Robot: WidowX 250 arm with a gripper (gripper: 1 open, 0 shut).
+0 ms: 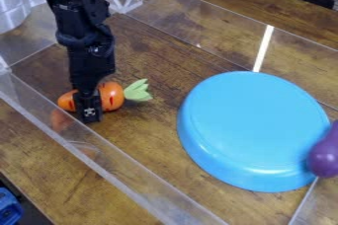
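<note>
The black gripper [87,101] reaches down from the top left onto an orange toy carrot [109,97] with pale green leaves [138,90]. Its fingers are around or against the carrot's body near the left clear wall. Whether they are closed on it I cannot tell.
A large blue round lid or plate [251,130] fills the right side, with a purple object [323,152] at its right edge. A small blue item [7,207] lies at the bottom left. Clear walls border the wooden surface, which is bare at the top centre and bottom.
</note>
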